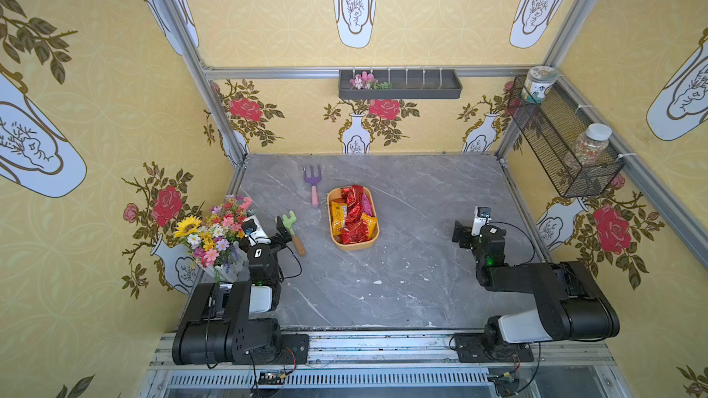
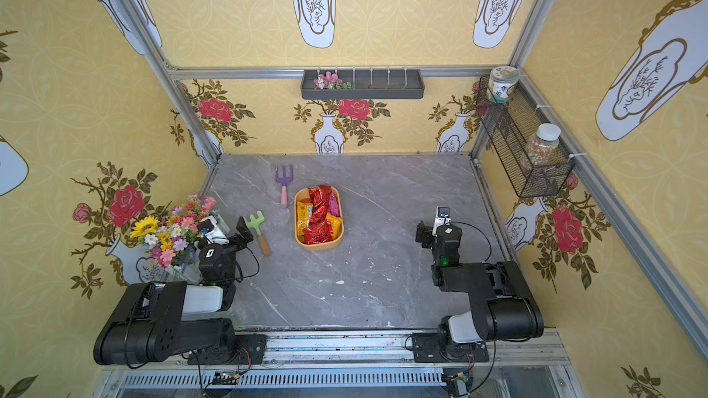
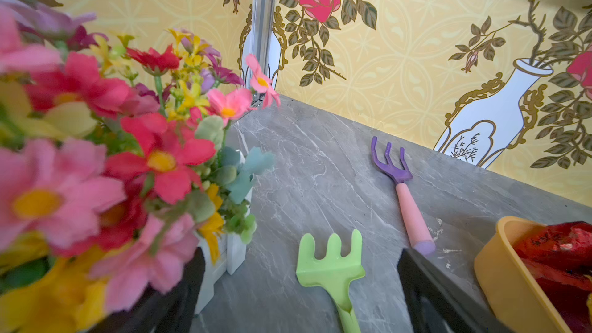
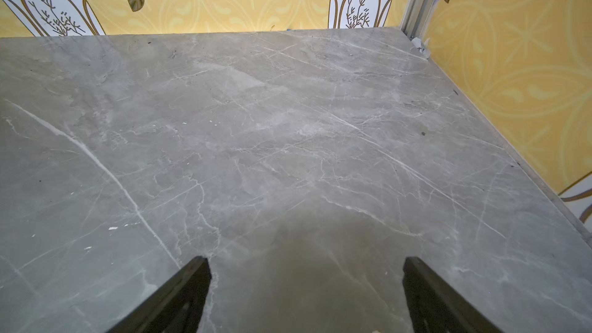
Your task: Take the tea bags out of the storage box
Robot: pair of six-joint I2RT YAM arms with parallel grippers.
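Observation:
A yellow storage box sits in the middle of the grey table, filled with red, yellow and pink tea bag packets; its side also shows at the right of the left wrist view. My left gripper is open beside the flowers, left of the box, with a green rake below it and nothing held. My right gripper is open over bare table, to the right of the box, with nothing between its fingers.
A flower arrangement stands at the left edge. A purple fork and green rake lie left of the box. A wire basket with two jars hangs on the right wall; a grey shelf is on the back wall. The table's right half is clear.

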